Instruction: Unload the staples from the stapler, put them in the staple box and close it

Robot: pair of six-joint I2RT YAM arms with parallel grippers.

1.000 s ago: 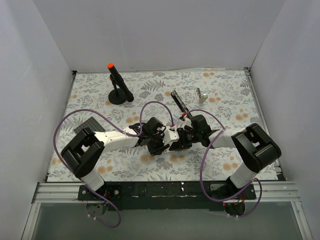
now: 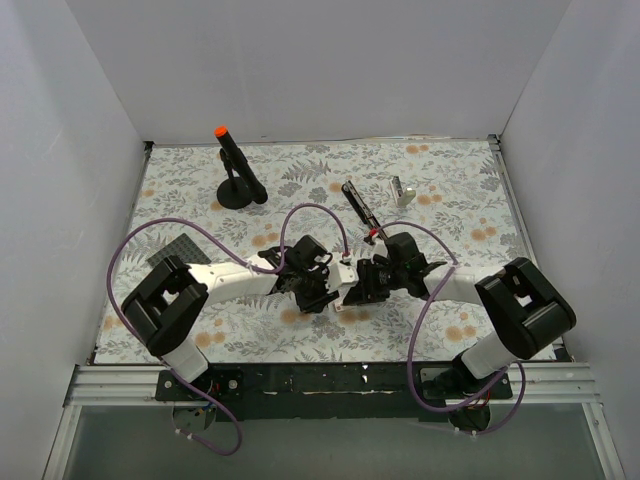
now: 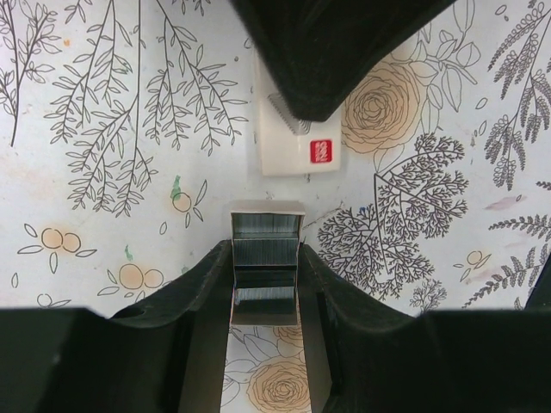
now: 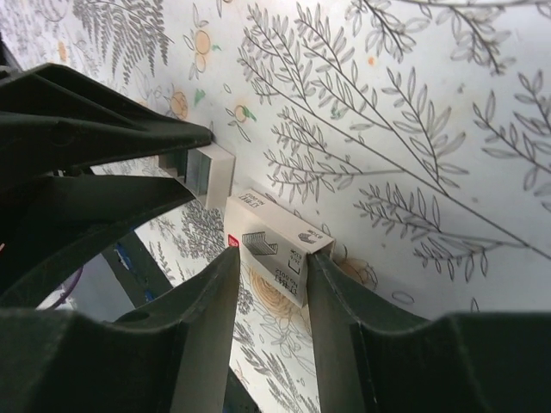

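My left gripper is shut on a block of staples (image 3: 264,232), grey strips with a pale end, held above the patterned mat. Beside it lies a small white box with a red label (image 3: 297,151). My right gripper is at that white box (image 4: 275,228), its fingertips around the near end; it looks part open. In the top view both grippers meet at the middle front of the mat. The stapler (image 2: 357,203) lies open behind them.
A black stand with an orange-tipped bar (image 2: 236,195) is at the back left, a dark grey pad (image 2: 175,250) at the left, a small white object (image 2: 400,193) at the back right. The back middle of the mat (image 2: 300,170) is mostly clear.
The right arm has shifted slightly toward the front and right. My left arm looks unchanged.
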